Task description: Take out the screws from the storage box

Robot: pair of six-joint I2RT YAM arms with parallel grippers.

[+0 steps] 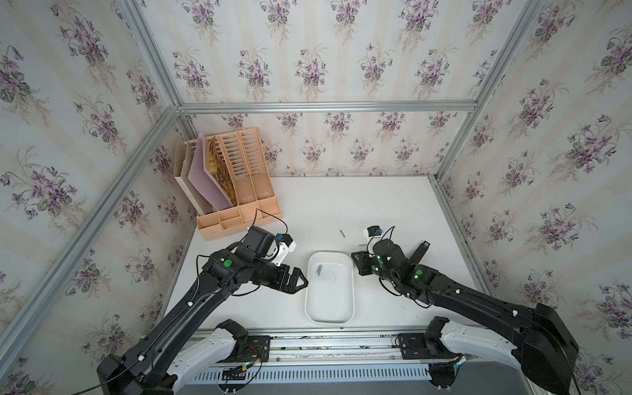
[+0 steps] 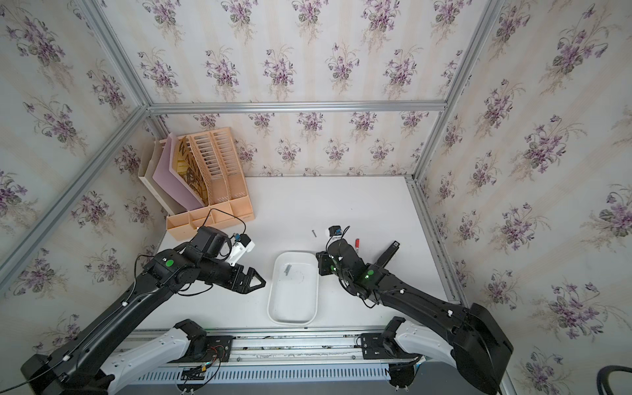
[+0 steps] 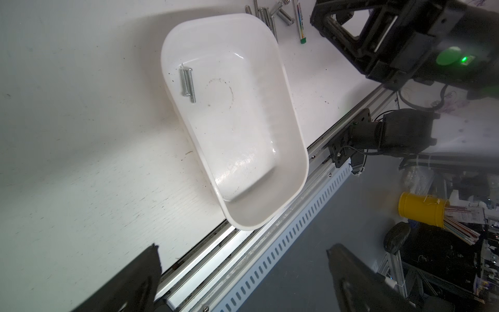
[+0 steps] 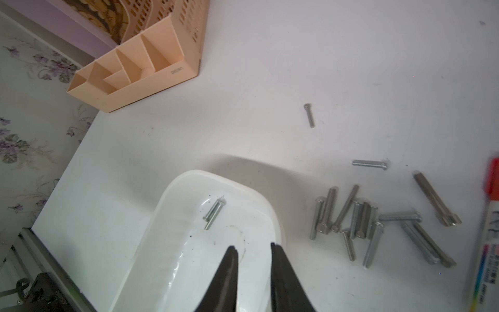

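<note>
The white storage box (image 3: 291,119) stands on the table between my arms. Two silver screws (image 4: 214,213) lie side by side on its floor near the far left corner. In the right wrist view my right gripper is above the box's right side, its fingers parted by a narrow gap with nothing between them. My left gripper (image 1: 297,281) is at the box's left side. The left wrist view shows its blurred fingers (image 3: 137,283) wide apart and empty.
Several loose screws (image 4: 358,221) are clustered right of the box, with one single screw (image 4: 309,115) farther back. A red-capped marker (image 4: 486,249) lies at the right. A peach-coloured organizer (image 1: 240,217) stands back left; the rear table is mostly clear.
</note>
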